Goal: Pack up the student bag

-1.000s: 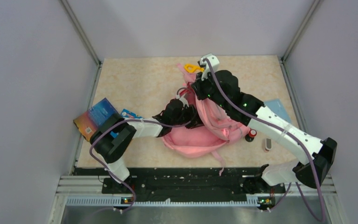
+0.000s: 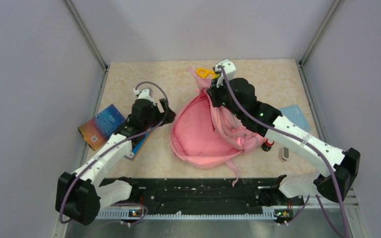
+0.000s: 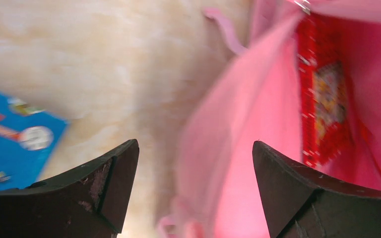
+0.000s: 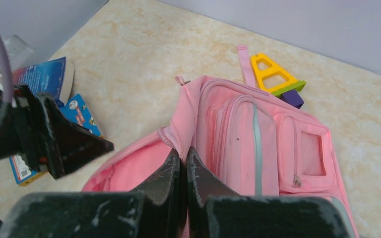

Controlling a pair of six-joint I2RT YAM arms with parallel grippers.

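Observation:
A pink bag [image 2: 196, 131] lies open in the middle of the table, its upper flap raised. In the right wrist view my right gripper is shut on the flap's pink edge [image 4: 181, 131]. Inside the bag, a red packet-like item [image 3: 322, 94] shows in the left wrist view, partly covered by pink cloth. My left gripper is open and empty, over the bag's left rim [image 3: 213, 124]. Two books lie on the left: one with a blue and orange cover [image 2: 101, 126], and a blue one [image 3: 15, 139] partly under my left arm in the top view.
Behind the bag lies a yellow triangular piece [image 4: 273, 74] beside a purple block [image 4: 292, 98]. To the right are a light-blue flat item [image 2: 296, 116], a dark bottle with a red band [image 2: 267, 145] and a small grey-white object [image 2: 285, 154]. The back left of the table is clear.
My left gripper has come out of the bag and moved left, to beside its left rim. My right arm has stayed almost still, holding the flap up.

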